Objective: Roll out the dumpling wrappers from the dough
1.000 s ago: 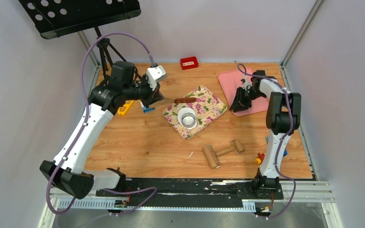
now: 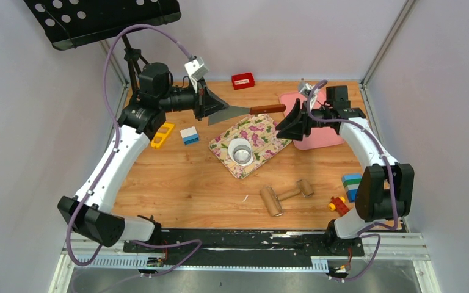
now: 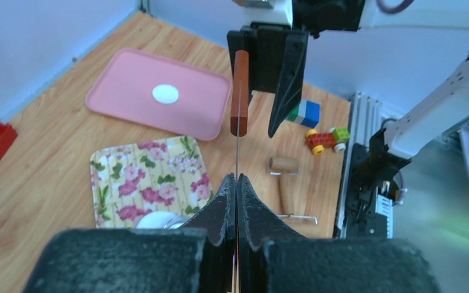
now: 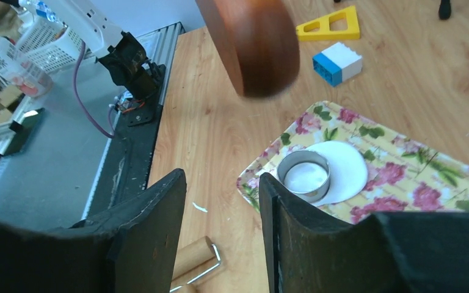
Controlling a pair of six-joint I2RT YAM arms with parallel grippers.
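Observation:
My left gripper is shut on the thin metal blade of a dough scraper, held up above the table. Its reddish-brown wooden handle points toward my right gripper, which stands part open. In the right wrist view the handle appears beyond the fingertips, not gripped between them. A flat white dough round lies on the floral board, with a metal ring cutter overlapping its edge. The wooden roller rests on the table in front of the board.
A pink tray lies under the right arm. Around the table are a red box, a blue-white block, a yellow piece and toy bricks at right. The front left of the table is clear.
My left gripper has raised the scraper and moved it toward the back, its handle reaching further right. From over the pink tray, the right gripper has come left to the handle, its fingers spreading.

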